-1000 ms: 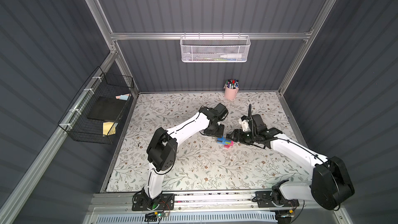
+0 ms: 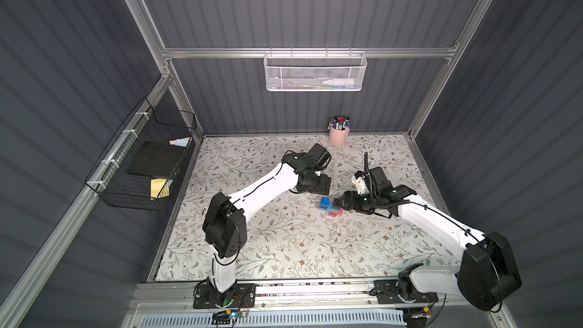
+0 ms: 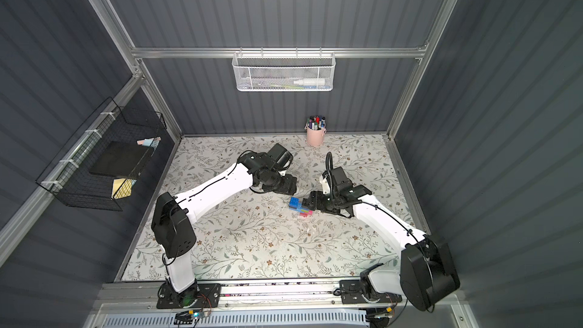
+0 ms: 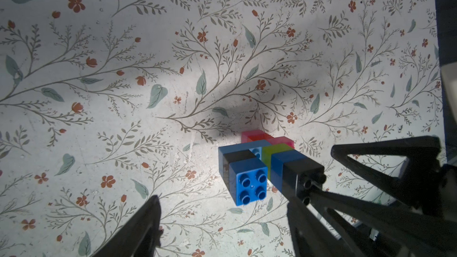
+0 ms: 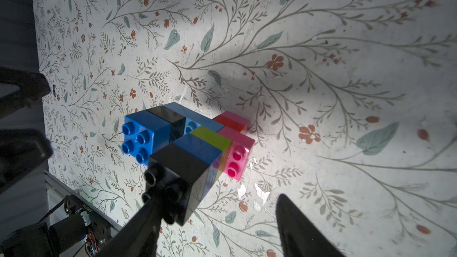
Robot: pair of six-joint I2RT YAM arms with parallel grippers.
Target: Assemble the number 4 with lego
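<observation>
The joined brick figure point(image 2: 323, 205) stands on the table between my two grippers. One column ends in a blue brick point(image 4: 248, 186) with studs toward the camera, above a black brick point(image 4: 238, 157). Beside it another column runs from a black brick point(image 5: 183, 166) through blue and a green brick point(image 5: 209, 139) to a pink brick point(image 5: 238, 152), next to a red one point(image 5: 233, 120). My left gripper is open, empty, just behind and left of the figure. My right gripper is open too; one finger point(image 5: 138, 228) overlaps the black brick in view, contact unclear.
The pink pen cup point(image 2: 338, 136) stands at the back of the table. A black wire basket point(image 2: 145, 164) hangs at the left wall and a white one point(image 2: 315, 71) at the back. The table front point(image 2: 291, 255) is clear.
My left gripper has pulled slightly back from the bricks, its elbow swinging left. More of the blue brick's face shows. The right arm has shifted only slightly.
</observation>
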